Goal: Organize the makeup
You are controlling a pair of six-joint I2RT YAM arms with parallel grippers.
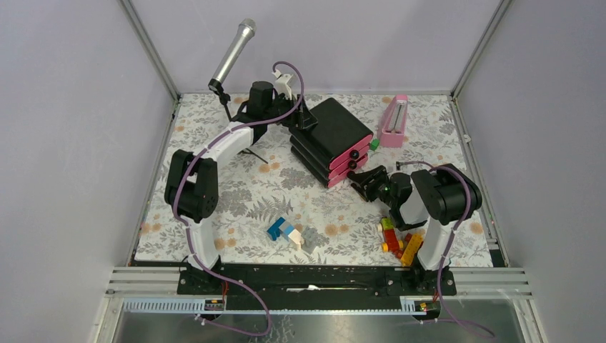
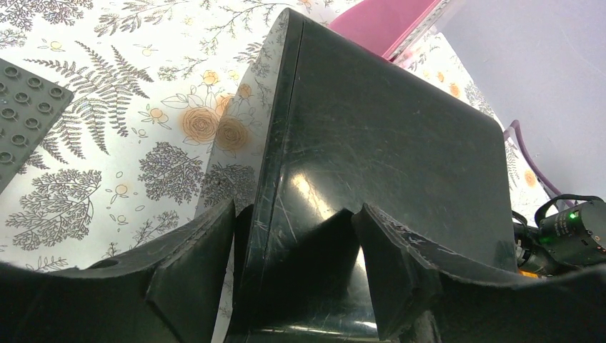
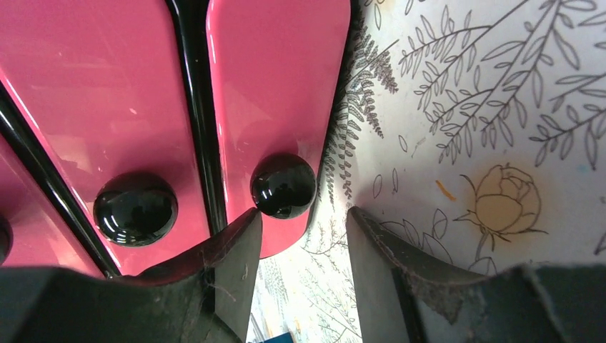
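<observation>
A makeup organizer (image 1: pixel 336 131) with a black top and pink drawer fronts stands askew on the flowered table. Over its far left end is my left gripper, part open, the black top (image 2: pixel 400 143) showing between its fingers; whether they touch it I cannot tell. At the drawer side my right gripper is also part open. The lowest drawer's round black knob (image 3: pixel 284 186) lies just beyond its left fingertip, partly in line with the gap. A second knob (image 3: pixel 136 209) is left of that finger. No loose makeup shows.
A pink metronome-like box (image 1: pixel 393 123) and a green block (image 1: pixel 374 144) stand right of the organizer. Toy blocks (image 1: pixel 291 234) lie front centre, with a toy vehicle (image 1: pixel 390 237) beneath the right arm. A microphone (image 1: pixel 234 53) rises at back left. The left-centre table is clear.
</observation>
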